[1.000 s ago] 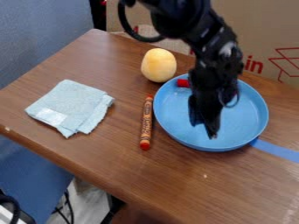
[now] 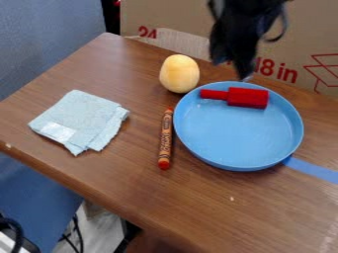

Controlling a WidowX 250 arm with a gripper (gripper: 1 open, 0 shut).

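Note:
A red cylindrical object [image 2: 244, 97] lies in the back part of a blue plate [image 2: 235, 133]. My gripper [image 2: 231, 59], dark and blurred, hangs above and behind the plate, clear of the red object; whether it is open or shut I cannot tell. A yellow rounded object [image 2: 179, 73] rests left of the plate's back edge, and an orange stick with a red end [image 2: 166, 138] lies along the plate's left side.
A folded pale cloth [image 2: 79, 121] is at the left of the wooden table [image 2: 158, 208]. A cardboard box [image 2: 303, 54] stands behind. The table's front is clear; a blue strip lies at the right.
My gripper has risen from low over the plate to the back, uncovering the red object, which now shows whole in the plate's back part.

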